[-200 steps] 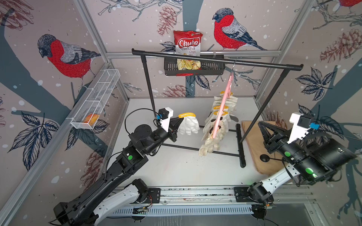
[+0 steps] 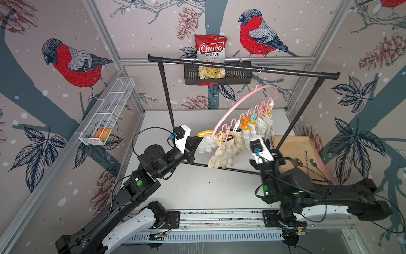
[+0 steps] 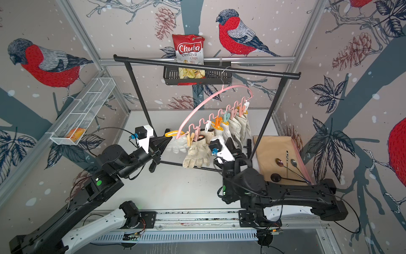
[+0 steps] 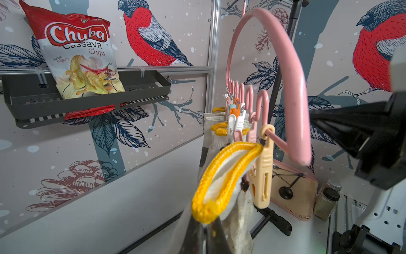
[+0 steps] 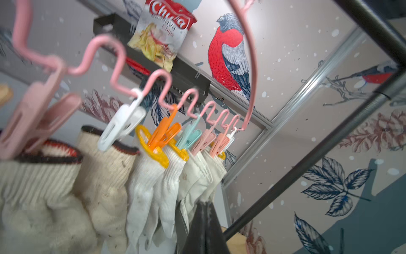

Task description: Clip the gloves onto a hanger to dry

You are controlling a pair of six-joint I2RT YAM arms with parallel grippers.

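A pink hanger [image 2: 236, 103] hangs from the black rack bar, with gloves clipped along its row of pegs [image 5: 165, 131]. At its near end a white glove with yellow cuff [image 4: 222, 177] is in my left gripper [image 2: 195, 138], which is shut on it, beside a beige peg [image 4: 262, 182] and the hanger's tip. My right gripper is shut, with nothing visible between its fingers, below the clipped gloves at the hanger's front side.
The black rack bar [image 2: 291, 72] spans the top. A basket [image 2: 189, 80] with a chips bag stands at the back, a wire basket [image 2: 105, 114] is at left, and a tray with utensils [image 3: 270, 152] lies at right.
The hanger has swung round toward the left, its near end now by my left gripper and glove. My right arm has moved left, toward the hanging gloves.
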